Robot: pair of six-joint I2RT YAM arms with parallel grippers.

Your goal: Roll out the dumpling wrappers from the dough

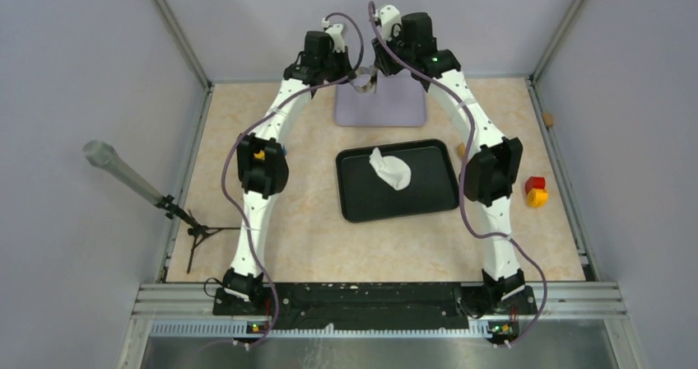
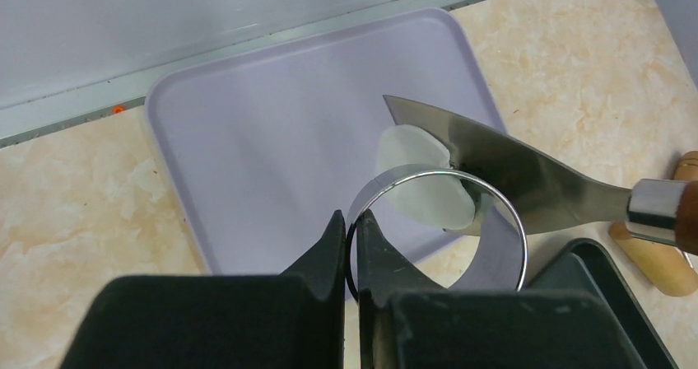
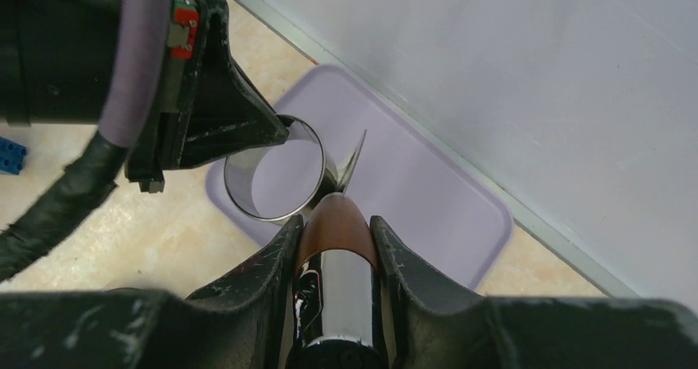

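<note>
My left gripper is shut on the thin wall of a metal ring cutter (image 2: 504,249), which is held above the lilac board (image 2: 263,138). My right gripper is closed around the brown handle (image 3: 336,221) of a broad-bladed knife. In the left wrist view the knife's blade (image 2: 502,155) reaches in from the right behind the ring. A flat white dough piece (image 2: 409,148) lies against the blade's edge, partly seen through the ring; whether it sticks to the blade or rests on the board, I cannot tell. Another thin white dough piece (image 1: 392,170) lies on the black tray (image 1: 358,203).
A wooden rolling pin (image 2: 663,266) lies by the tray's right side, mostly hidden from above by the right arm. Red (image 1: 535,184) and yellow blocks (image 1: 537,198) sit at the far right. The front of the table is clear.
</note>
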